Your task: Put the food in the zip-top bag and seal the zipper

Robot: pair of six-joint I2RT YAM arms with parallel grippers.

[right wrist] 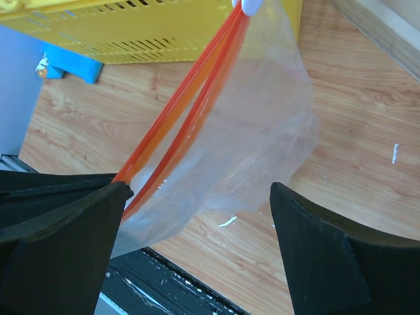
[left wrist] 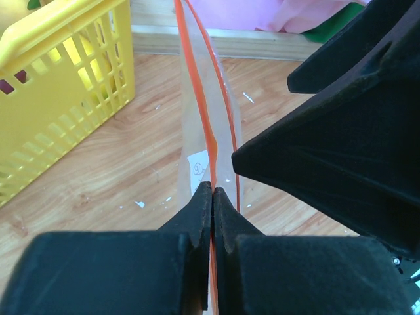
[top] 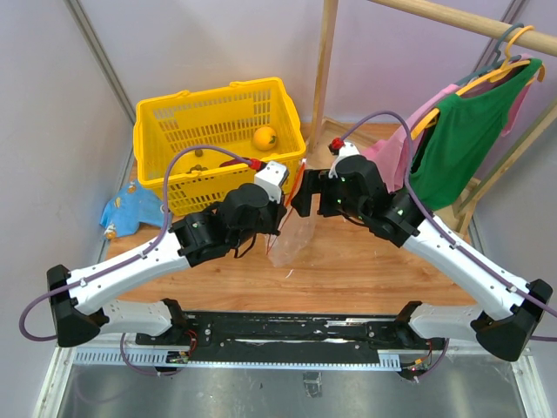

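A clear zip bag (right wrist: 262, 131) with an orange zipper strip hangs open between the arms, a white slider (right wrist: 251, 5) at one end of the strip. My left gripper is shut on the bag's zipper edge, the orange strip running between its fingertips. My right gripper stands open; part of the bag lies in view between its fingers, the left fingertip touching or close to the orange strip. Inside the yellow basket (top: 204, 109) are an orange fruit (top: 265, 138) and small brown items (top: 197, 166). No food shows in the bag.
Blue cloth (top: 130, 209) lies left of the basket. Green (top: 470, 131) and pink garments (top: 392, 157) hang on a wooden rack (top: 324, 70) at the right. Bare wooden table (top: 374, 279) lies open in front of the arms.
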